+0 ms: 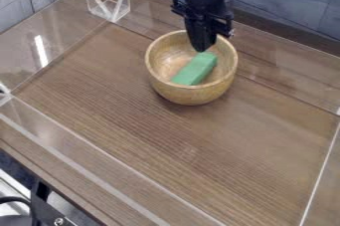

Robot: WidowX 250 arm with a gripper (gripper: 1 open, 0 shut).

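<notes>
A round light-wooden bowl sits on the brown table, upper middle of the view. A green oblong object lies inside it, tilted diagonally. My black gripper hangs over the bowl's back rim, above and behind the green object. It looks shut, with nothing visible between its fingers.
The wooden table is bare across the front and right. A clear plastic V-shaped object stands at the back left. A dark cable is at the lower left edge.
</notes>
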